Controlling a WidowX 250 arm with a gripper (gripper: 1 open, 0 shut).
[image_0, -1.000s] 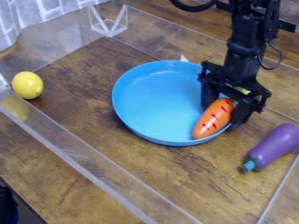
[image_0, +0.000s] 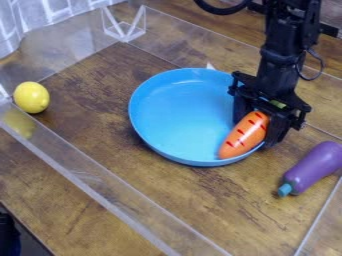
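The black gripper (image_0: 261, 115) reaches down over the right side of a blue plate (image_0: 174, 115), its fingers around an orange carrot (image_0: 243, 136) that lies tilted inside the plate's right part. The gripper appears shut on the carrot, though its fingertips are partly hidden behind it.
A purple eggplant (image_0: 315, 164) lies to the right of the plate on the wooden table (image_0: 134, 200). A yellow lemon (image_0: 31, 97) sits at the far left. A clear wall runs along the left, and the table is bare below the plate.
The gripper and carrot have shifted only slightly; more of the carrot's top is visible than a second ago. The plate and other items are unchanged.
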